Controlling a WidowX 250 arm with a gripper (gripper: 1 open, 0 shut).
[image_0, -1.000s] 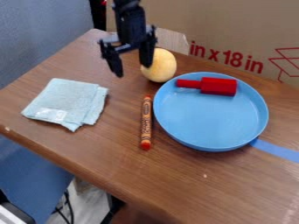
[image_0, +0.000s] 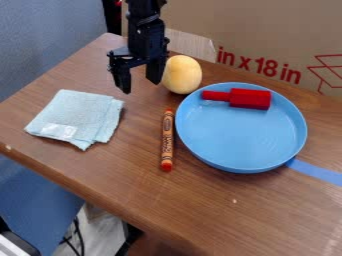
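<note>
My black gripper (image_0: 139, 76) hangs open above the back left of the table, its fingers apart just left of a pale yellow round object (image_0: 182, 74). A light blue folded cloth (image_0: 75, 116) lies at the left. An orange crayon-like stick (image_0: 167, 141) lies left of a blue plate (image_0: 241, 145), which holds a red block-like object (image_0: 249, 98) on its back part.
The wooden table (image_0: 147, 205) is clear at the front and between cloth and gripper. A cardboard box (image_0: 267, 40) stands along the back. Blue tape (image_0: 318, 173) runs at the right.
My gripper has shifted slightly left, away from the yellow object. The objects on the table look unchanged.
</note>
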